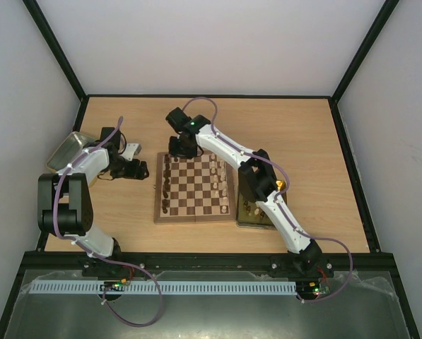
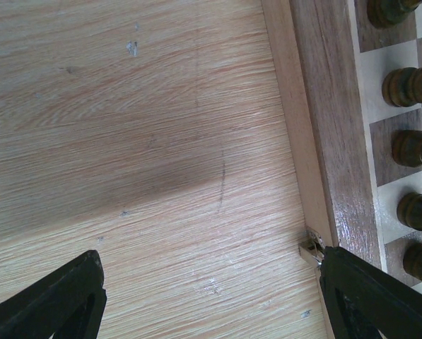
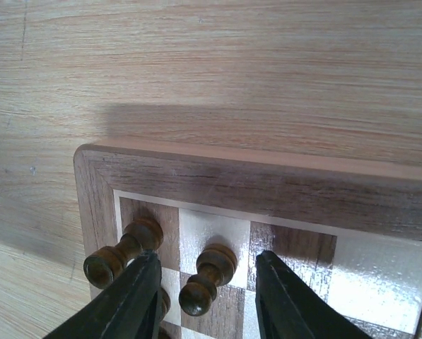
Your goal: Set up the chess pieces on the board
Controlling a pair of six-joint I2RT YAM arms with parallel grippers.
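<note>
In the right wrist view a dark pawn (image 3: 208,280) stands upright on a light edge square of the chessboard (image 3: 267,187). My right gripper is open around it, a finger apart on each side. Just left of it, a dark piece (image 3: 126,248) occupies the corner square. More dark pieces (image 2: 412,148) line the board's left side in the left wrist view, and light pieces (image 1: 223,200) stand along its right side in the top view. Off the board's left edge, my left gripper is open over bare table, holding nothing.
A tray (image 1: 256,219) with several pieces lies right of the board, partly under the right arm. Another tray (image 1: 68,150) sits at the far left behind the left arm. A small metal clasp (image 2: 312,248) juts from the board's side. The table's back right is clear.
</note>
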